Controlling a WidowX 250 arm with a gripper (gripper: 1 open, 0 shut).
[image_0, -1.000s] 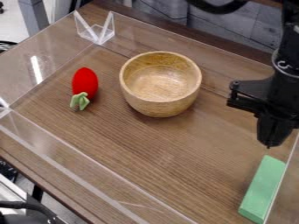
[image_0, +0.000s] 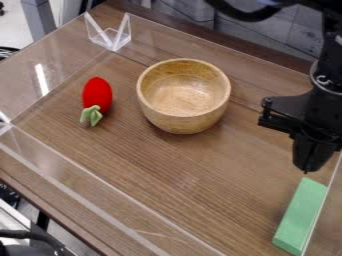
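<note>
My black gripper (image_0: 310, 158) hangs at the right side of the camera view, above the table and just over a mint-green rectangular block (image_0: 301, 216) lying at the lower right. Its tip is shut, with nothing visible held in it. A wooden bowl (image_0: 185, 96) sits in the upper middle, and a red object with pale green leaves (image_0: 96, 98), like a vegetable, lies to its left.
The wooden table (image_0: 147, 190) is clear in the middle and front. A small clear wire or plastic holder (image_0: 107, 32) stands at the back left. The table's edge runs along the lower left.
The upper arm at the top has shifted slightly; the gripper and the objects look almost unmoved.
</note>
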